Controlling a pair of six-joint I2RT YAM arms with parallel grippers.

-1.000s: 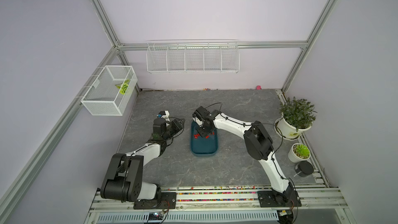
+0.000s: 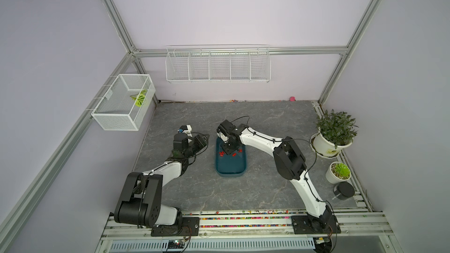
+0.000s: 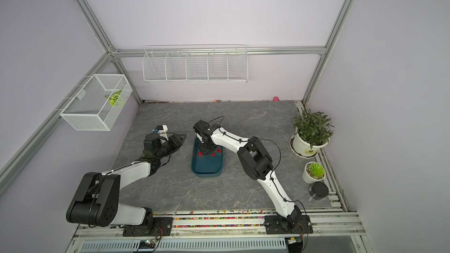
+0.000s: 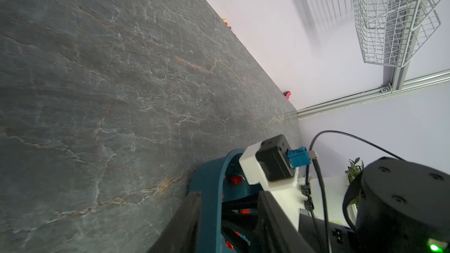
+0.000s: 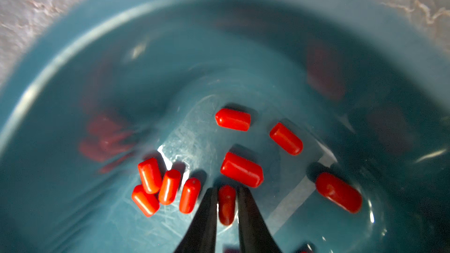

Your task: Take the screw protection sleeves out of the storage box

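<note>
In the top left view, the blue storage box [image 2: 230, 166] stands mid-table with red sleeves [image 2: 234, 155] inside. My right gripper reaches into the box and is shut on a red sleeve [image 5: 226, 206], which sits between its two fingertips. Close around lie other red sleeves, including a thicker one [image 5: 241, 169] just beyond the fingers and a cluster [image 5: 169, 187] to the left. To the left of the box, over bare table, my left gripper has its fingers apart, with nothing visible between them.
The right arm [image 2: 262, 141] crosses over the far right part of the box. Table surface [image 2: 271, 182] is clear right and front of it. Potted plants [image 2: 335, 133] stand at the right edge; a wire basket [image 2: 124, 103] hangs on the left wall.
The left arm looks unmoved.
</note>
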